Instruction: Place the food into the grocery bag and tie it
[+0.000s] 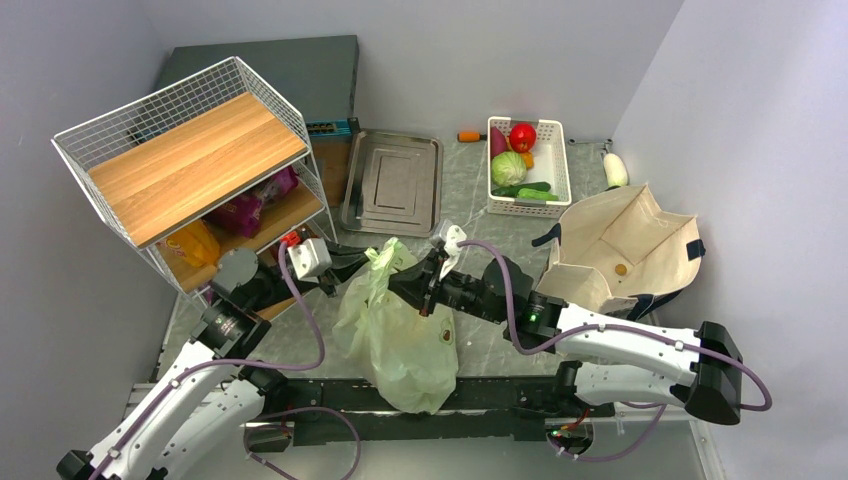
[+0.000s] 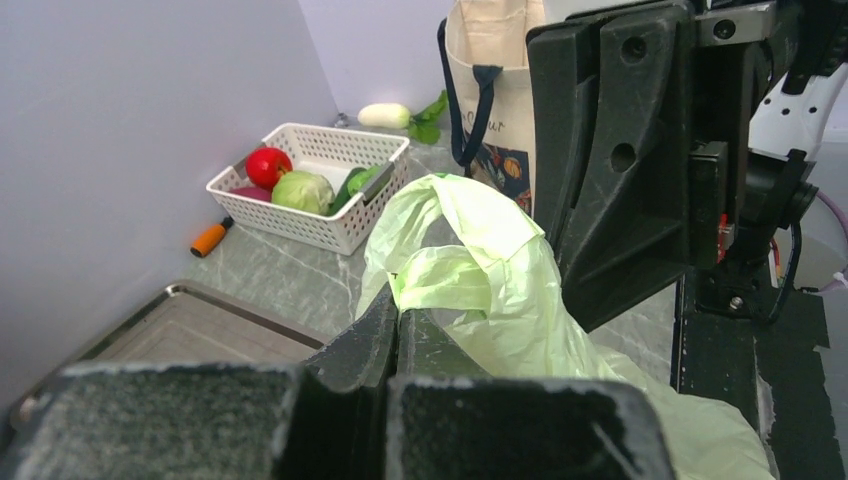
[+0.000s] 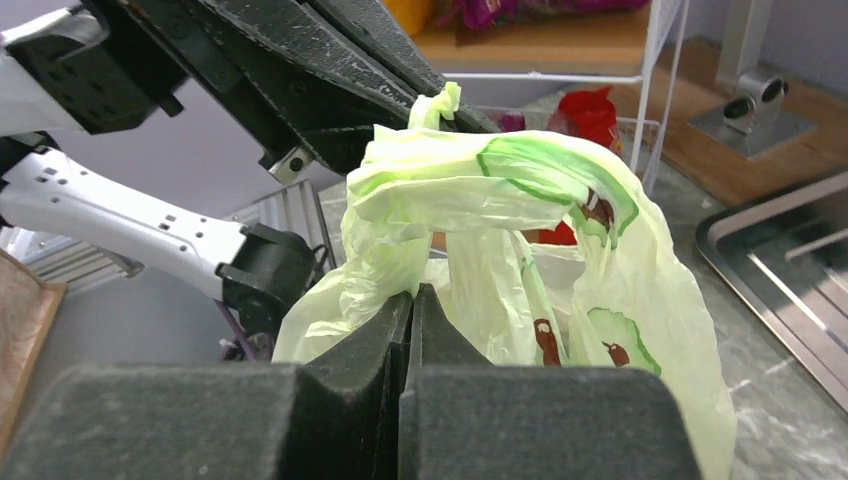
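The pale green plastic grocery bag (image 1: 408, 350) hangs at the front of the counter, its top bunched between both arms. My left gripper is shut, with a thin fold of the bag's handle (image 2: 495, 235) at its fingertips. Close by on the other side, my right gripper is also shut, a gathered strand of the bag (image 3: 385, 240) running into its tips. From above, the left gripper (image 1: 366, 256) sits just left of the right gripper (image 1: 394, 287). Through the film, the bag's contents cannot be made out.
Behind stand a metal tray (image 1: 393, 182) and a white basket (image 1: 563, 165) of vegetables. A canvas tote (image 1: 630, 240) is open at the right. The wire rack (image 1: 75, 150) at the left has colored packets on its lower shelf. Bare counter lies right of the metal tray.
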